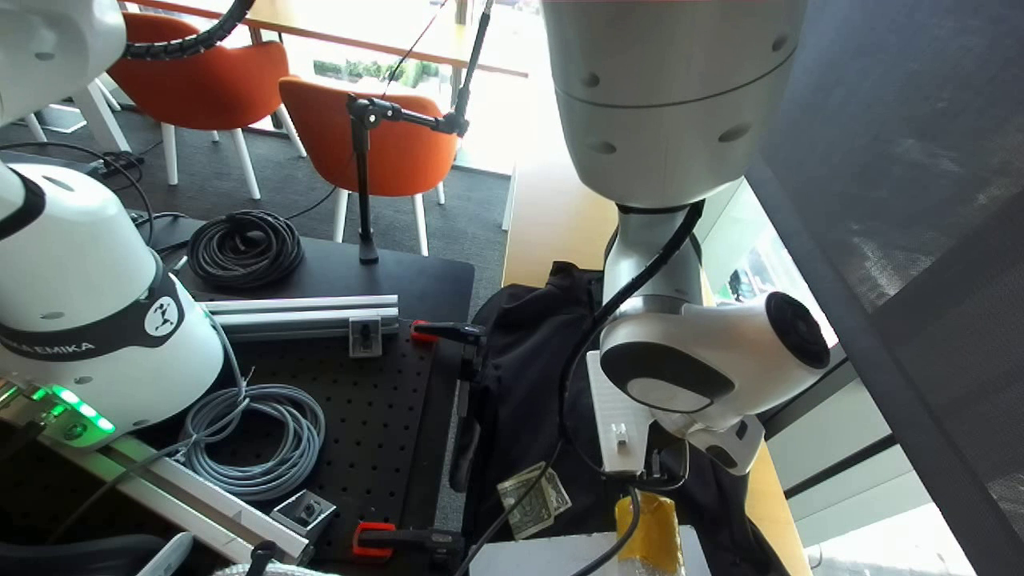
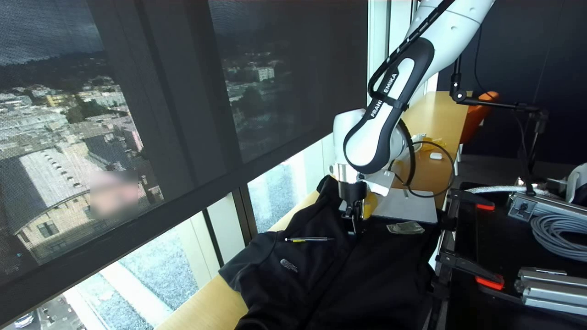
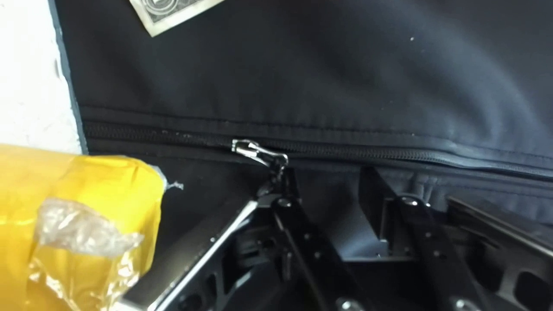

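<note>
A black jacket (image 2: 363, 275) is spread over the wooden counter. Its zipper (image 3: 337, 150) runs across the wrist view, with a silver slider and pull (image 3: 254, 151) left of centre. My gripper is part open over the cloth just below the zipper line, and only fabric shows behind the gap. The left fingertip is right by the lower end of the pull; whether they touch I cannot tell. The right fingertip stands clear of it. Exterior view 2 has the gripper (image 2: 355, 222) pointing down at the jacket; in exterior view 1 its fingertips are hidden.
Close to the left finger sits a yellow taped block (image 3: 103, 207), beside a white board (image 2: 407, 206). A dollar bill (image 2: 405, 228) and a pen (image 2: 309, 239) lie on the jacket. Clamps (image 1: 408, 539) line the black table's edge. The window blind is close behind the arm.
</note>
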